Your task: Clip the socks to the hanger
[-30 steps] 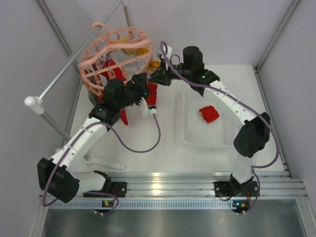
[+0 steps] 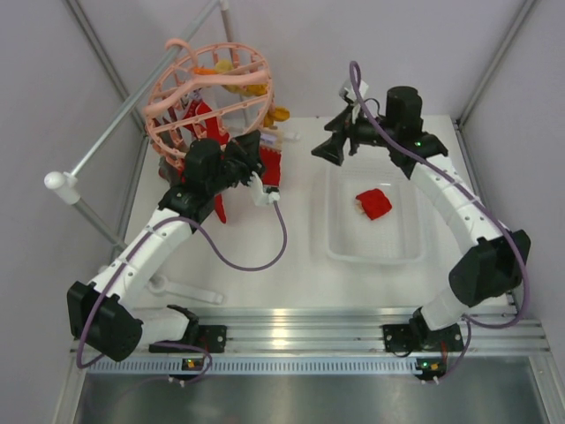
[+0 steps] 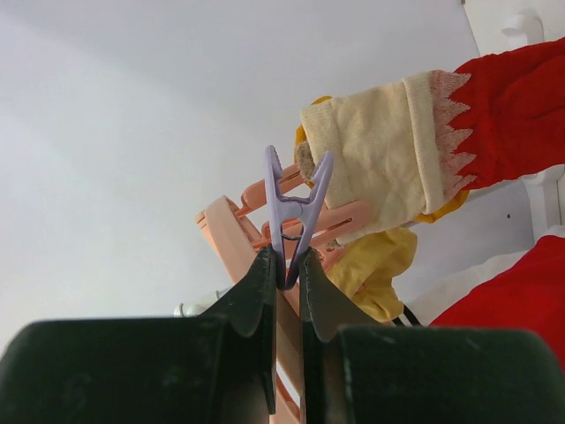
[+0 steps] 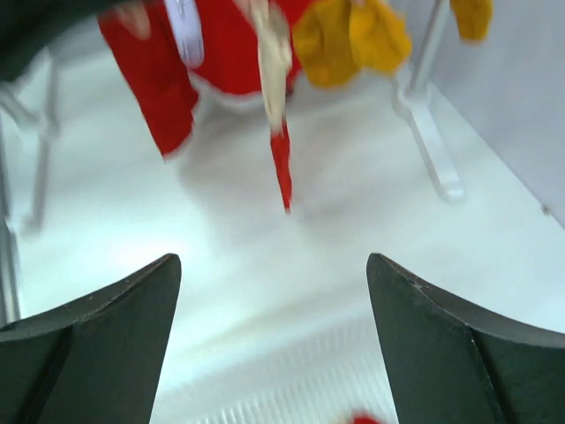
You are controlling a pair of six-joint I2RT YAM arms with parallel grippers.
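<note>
The pink round hanger [image 2: 210,93] hangs from the rack at the left, with red and yellow socks around it. My left gripper is shut on a lavender clip [image 3: 300,212] at the hanger's edge; the clip's two upper arms stand spread above the fingers. Close behind the clip is a red sock [image 3: 508,119] with a cream cuff, beside pink clip parts. Whether the lavender clip grips that cuff, I cannot tell. My right gripper is open and empty, held over the left side of the white bin, apart from the hanger. A red sock [image 2: 373,204] lies in the bin.
The white bin [image 2: 375,259] takes up the right side of the table. Rack bars [image 2: 132,97] and a rack foot [image 2: 185,291] border the left. Bare table shows between the hanger and the bin.
My right gripper has drawn away from the hanger's right side, moving right toward the bin. The left arm has stayed in place. The hanger has shifted slightly since a second ago.
</note>
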